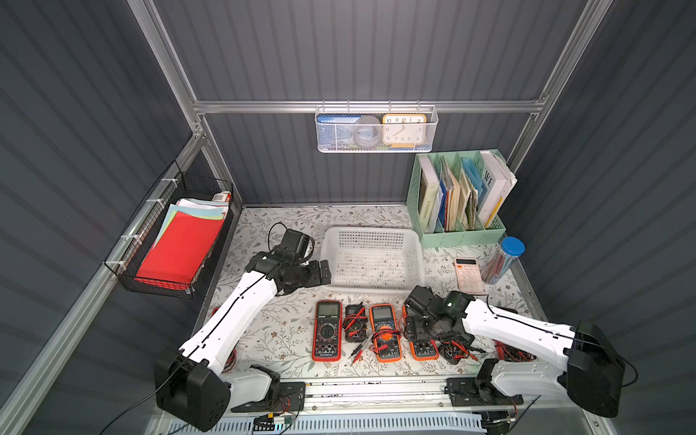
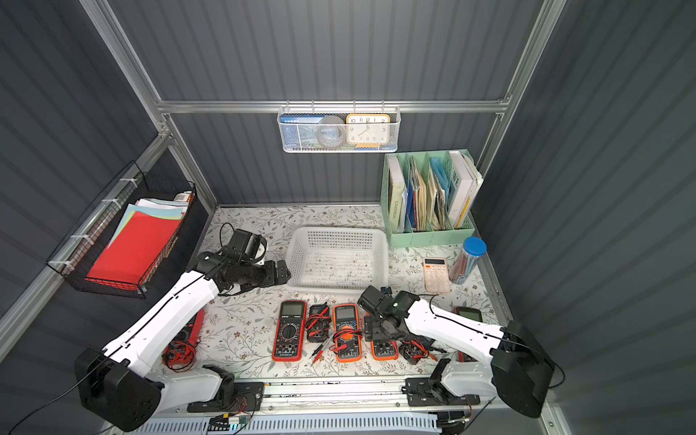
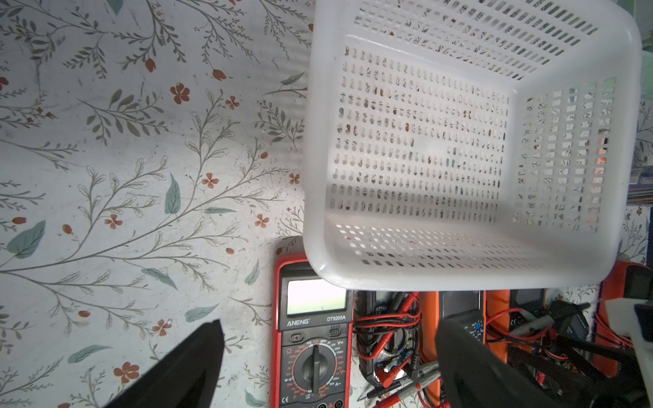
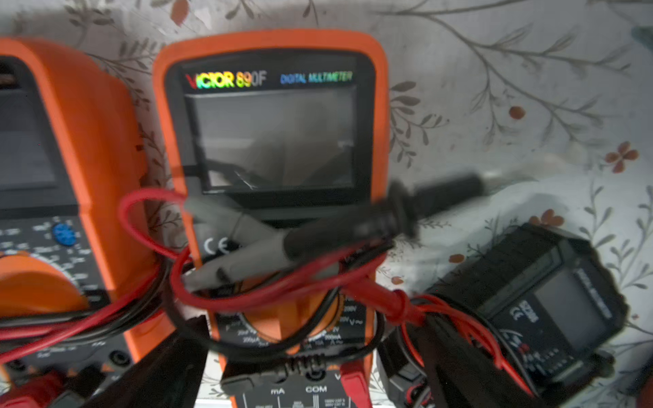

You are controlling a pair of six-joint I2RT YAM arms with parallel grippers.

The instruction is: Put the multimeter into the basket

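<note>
In the right wrist view, my right gripper stands open over an orange Victor multimeter [image 4: 272,156], one finger on each side of its lower part. Bundled red and black leads with probes [image 4: 340,238] lie across that meter. Nothing is visibly gripped. The white perforated basket [image 1: 372,257] is empty at the table's centre. Beside its left wall is my left gripper [image 1: 324,272]; the left wrist view shows its fingers [image 3: 194,360] wide apart with nothing between them. A red ANENG multimeter [image 1: 327,330] lies in front of the basket.
Another orange multimeter [image 1: 385,322] and small black meters [image 1: 355,322] [image 4: 557,306] flank the Victor closely. A calculator [image 1: 469,276], a blue-lidded jar [image 1: 503,259] and a green file holder [image 1: 464,237] stand right of the basket. Bare table lies between the left arm and the red meter.
</note>
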